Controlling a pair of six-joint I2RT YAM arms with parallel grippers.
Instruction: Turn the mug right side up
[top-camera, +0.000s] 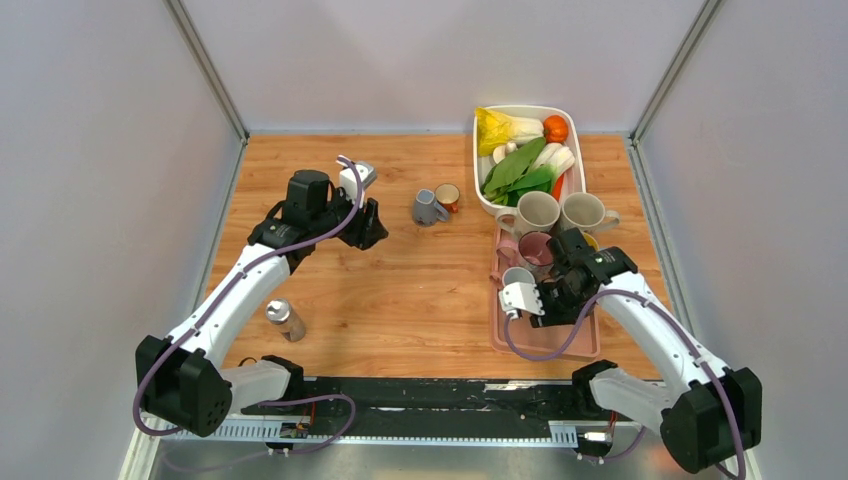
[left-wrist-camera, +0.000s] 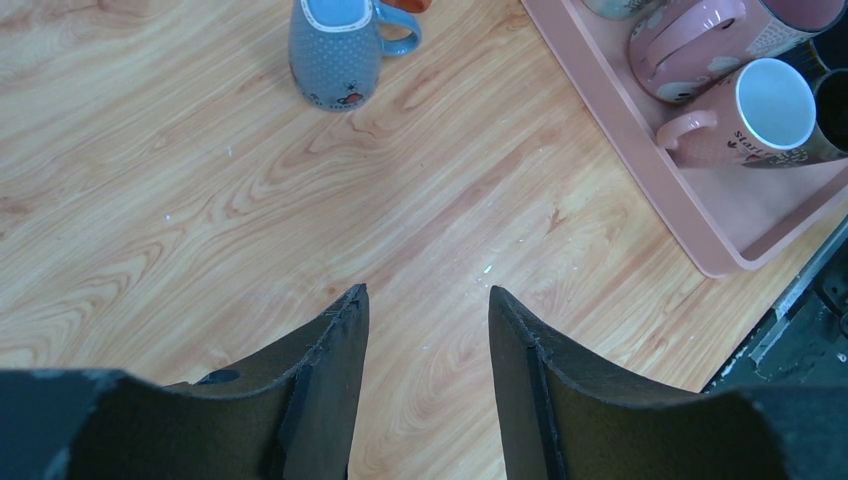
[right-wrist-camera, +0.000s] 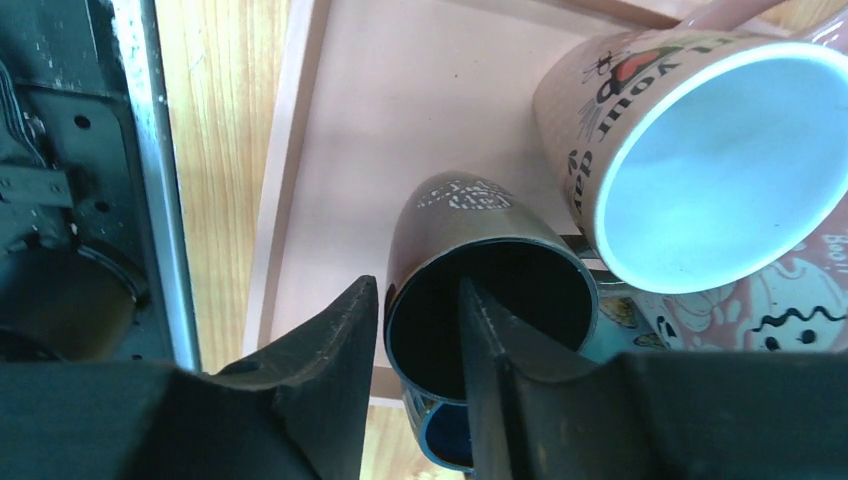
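Note:
A blue-grey mug stands on the wood at the table's upper middle; its narrow closed end seems to face up. In the left wrist view this blue mug shows its handle to the right. My left gripper is open over bare wood, apart from it. Over the pink tray, my right gripper is partly open at a dark mug whose mouth faces the camera. One finger is outside the rim, the other over the opening; contact cannot be told.
A pinkish mug sits close beside the dark one, with other mugs crowded in the tray. Two large cream mugs stand near a white vegetable basket. A small red cup adjoins the blue mug. A shaker stands at left.

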